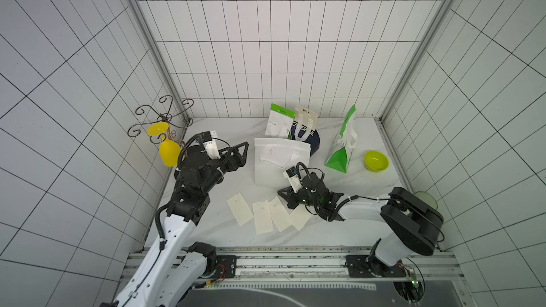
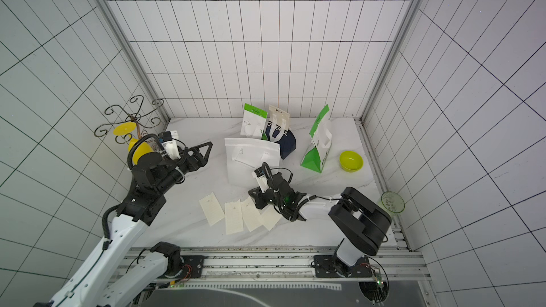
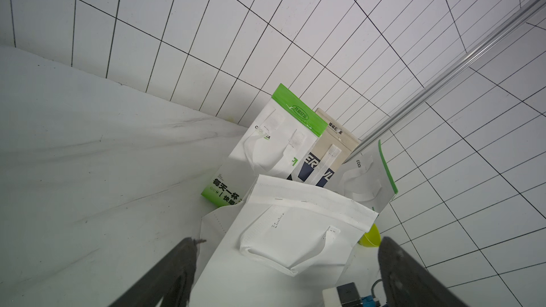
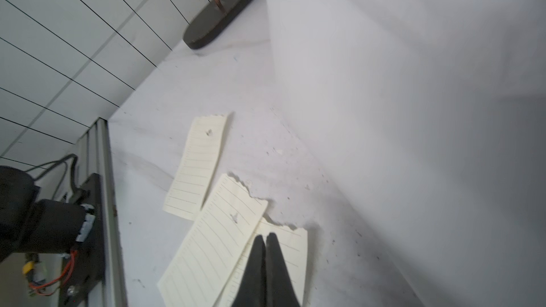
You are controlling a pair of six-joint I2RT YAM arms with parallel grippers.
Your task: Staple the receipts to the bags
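Note:
Several cream receipts [image 1: 239, 209] lie on the white table, some overlapping. Behind them, toward the wall, stands a plain white bag [image 1: 281, 153] with a folded top and a handle. My right gripper is shut with nothing between its fingers. In the right wrist view its tips overlap, in the picture, the top of a lined receipt [image 4: 290, 244]; contact cannot be judged. A second receipt [image 4: 219, 233] overlaps that one. My left gripper [image 1: 246, 154] stands open and empty, left of the white bag. No stapler can be made out.
Behind the white bag stand a green-topped bag [image 1: 279, 120] and a beige-and-navy bag [image 1: 304, 125]. Another green-and-white bag [image 1: 343, 145] and a yellow-green bowl [image 1: 375, 161] are at right. A stand with yellow parts [image 1: 169, 152] is at left.

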